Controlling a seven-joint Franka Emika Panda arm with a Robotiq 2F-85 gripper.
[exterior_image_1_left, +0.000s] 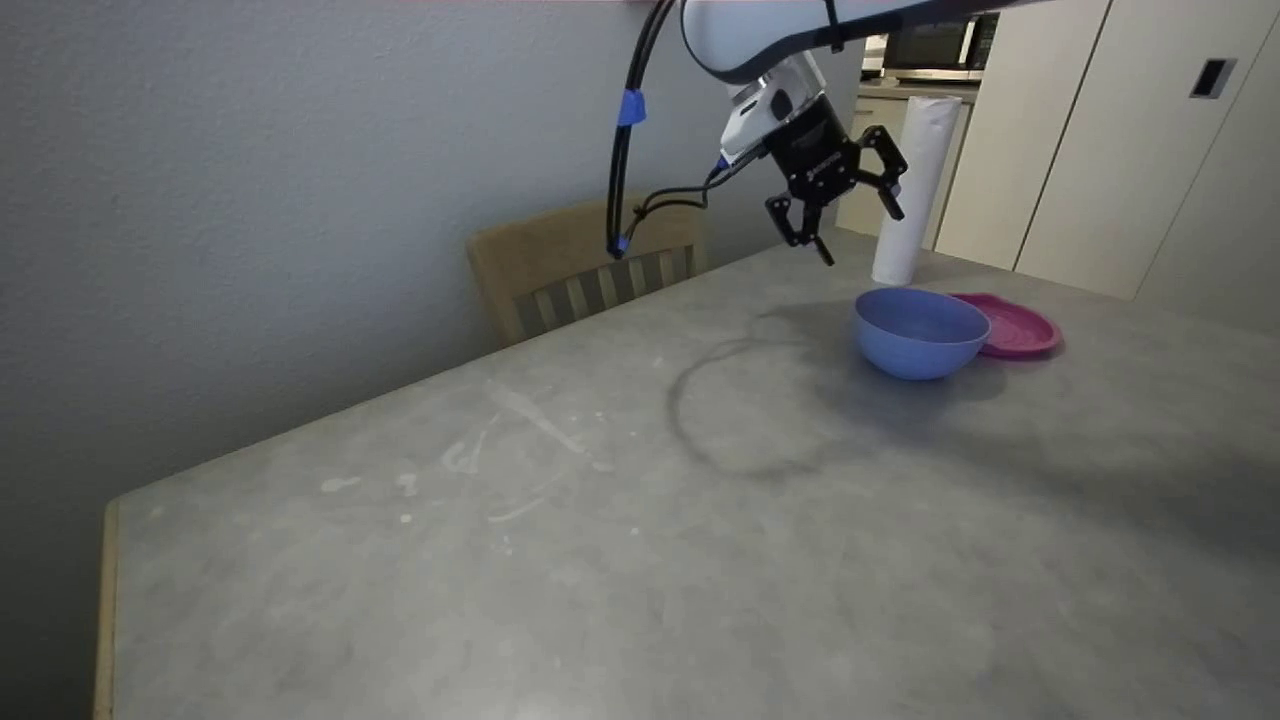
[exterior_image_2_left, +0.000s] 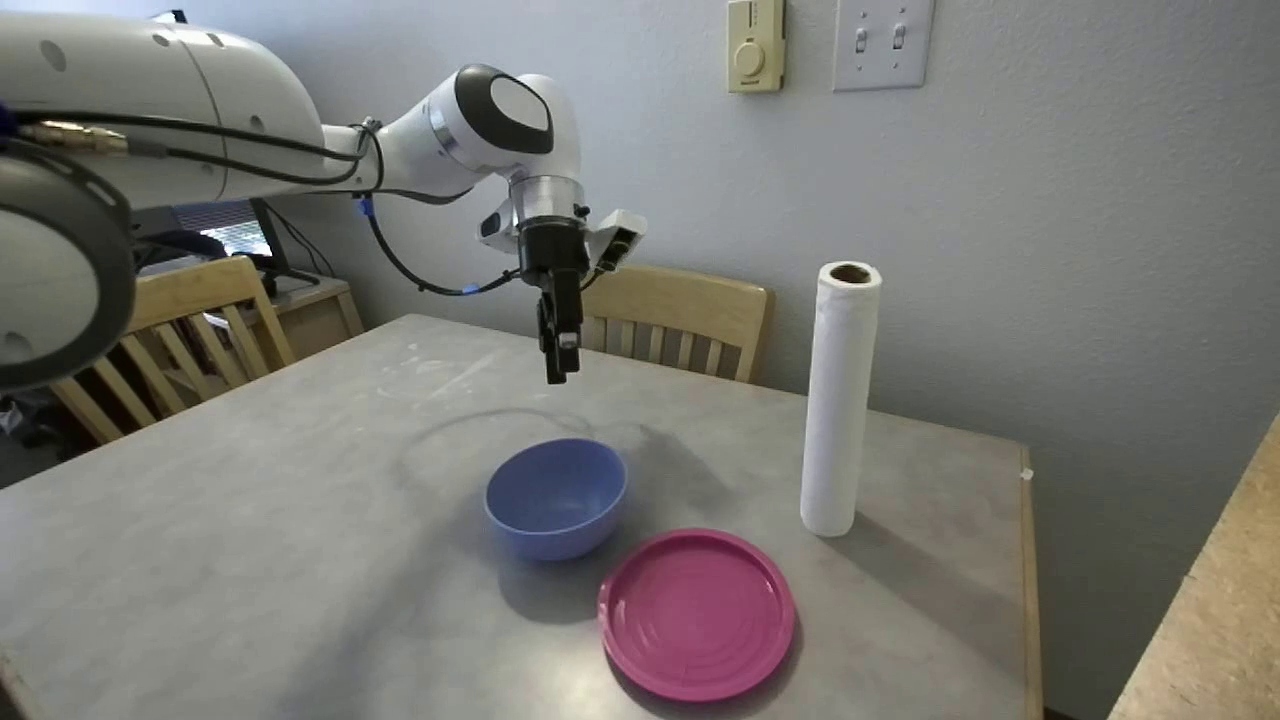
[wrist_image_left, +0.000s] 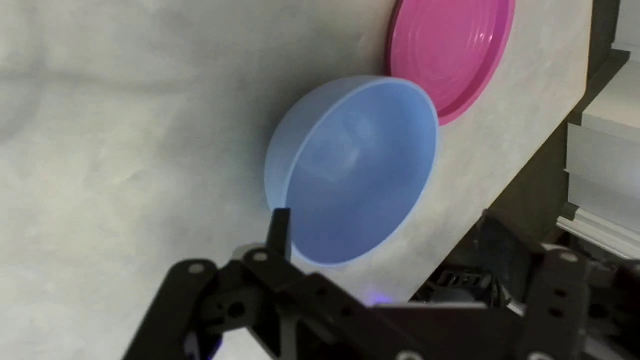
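Observation:
A pink lid-like plate (exterior_image_2_left: 698, 614) lies on the table, close beside the blue bowl (exterior_image_2_left: 554, 498) on its paper-roll side. The bowl, tilted a little, appears empty in the wrist view, with the pink plate (wrist_image_left: 450, 48) beyond its upper right rim. My gripper (exterior_image_1_left: 859, 234) hangs in the air above the table, back from the bowl, with its fingers spread apart. Nothing is between the fingertips, which frame the lower part of the wrist view. From the side, the gripper (exterior_image_2_left: 561, 374) is higher than the bowl's rim.
An upright white paper roll (exterior_image_2_left: 837, 402) stands near the table's far right edge. A wooden chair (exterior_image_2_left: 684, 312) is pushed up at the back. Most of the table (exterior_image_1_left: 540, 540) on the other side of the bowl is clear.

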